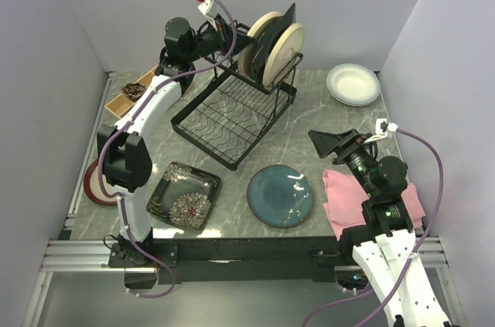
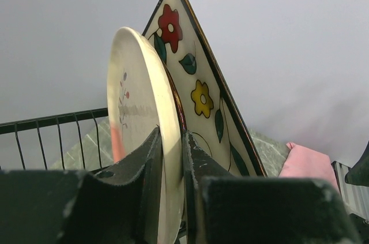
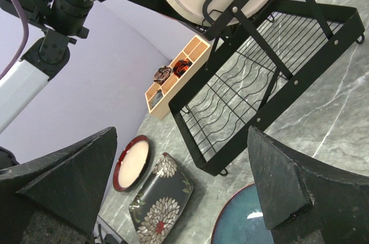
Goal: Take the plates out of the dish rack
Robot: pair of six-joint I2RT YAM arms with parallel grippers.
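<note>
The black dish rack (image 1: 186, 132) holds upright plates in its upper tier: cream plates (image 1: 288, 45) and dark ones. In the left wrist view my left gripper is shut on the rim of a cream plate (image 2: 135, 88), beside a square flowered plate (image 2: 190, 82). In the top view that gripper reaches into the rack from the left. My right gripper (image 1: 325, 141) stands open above the worktop at the right, apart from the rack; in the right wrist view nothing is between its fingers.
On the worktop lie a stack of white plates (image 1: 353, 84), a blue plate (image 1: 278, 199), a square dark plate (image 1: 174, 192), a red-rimmed plate (image 1: 98, 184), a pink cloth (image 1: 344, 211) and a wooden organiser (image 1: 120, 104). Some space is clear right of the rack.
</note>
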